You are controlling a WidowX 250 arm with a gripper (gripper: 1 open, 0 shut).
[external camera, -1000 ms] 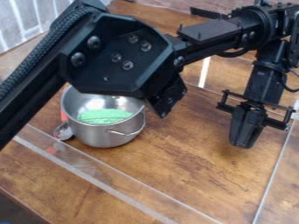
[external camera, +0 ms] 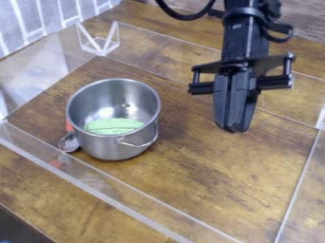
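My gripper hangs from the top right over the wooden table, right of the pot, its dark fingers shut together with nothing visible between them. A steel pot with a wire handle stands on the left. Inside it lies a light green object. A small metal and red item sits against the pot's left side, partly hidden.
Clear plastic walls edge the work area. A clear plastic corner piece stands at the back left. The wooden table is bare below and right of my gripper.
The arm has drawn back up out of the view over the pot, and my gripper has moved up and left, uncovering the pot and back of the table.
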